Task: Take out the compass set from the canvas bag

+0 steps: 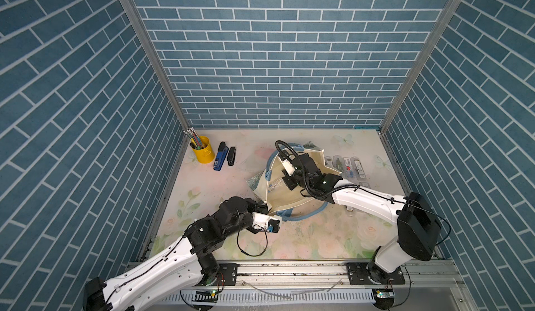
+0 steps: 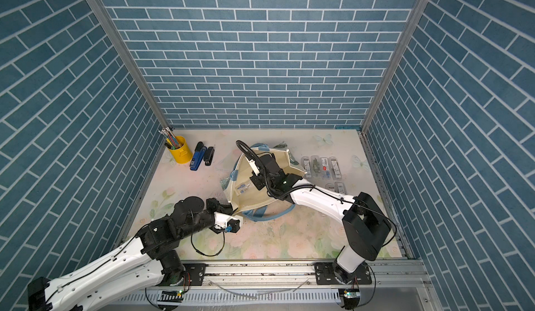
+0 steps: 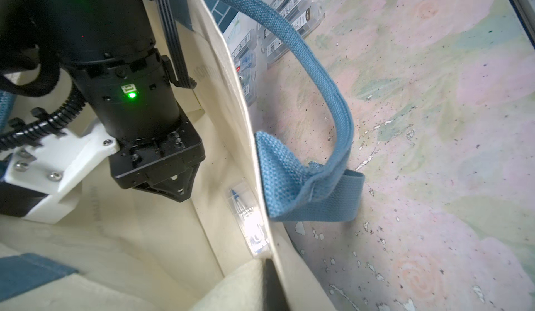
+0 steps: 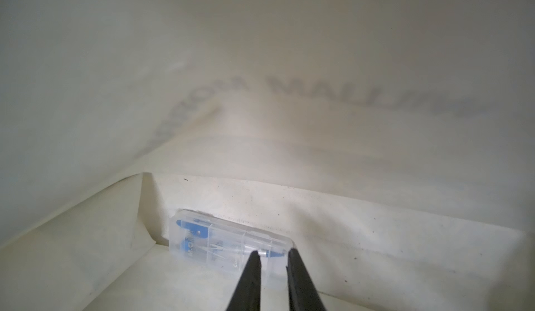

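Observation:
The canvas bag (image 1: 295, 199) lies open, cream inside with blue straps. My left gripper is shut at the bag's near-left edge, pinching the cream fabric. My right gripper reaches into the bag, its fingers close together with a narrow gap; whether anything is between them is not clear. The compass set (image 4: 214, 238), a clear plastic case with blue parts, lies on the bag's bottom against a wall, just beyond the right gripper's fingertips. It also shows in the left wrist view (image 3: 245, 216).
A yellow pen cup (image 1: 204, 152), a blue stapler (image 1: 219, 157) and a black stapler (image 1: 231, 155) stand at the back left. Several small clear cases (image 2: 324, 166) lie right of the bag. The front of the table is mostly clear beside the arms.

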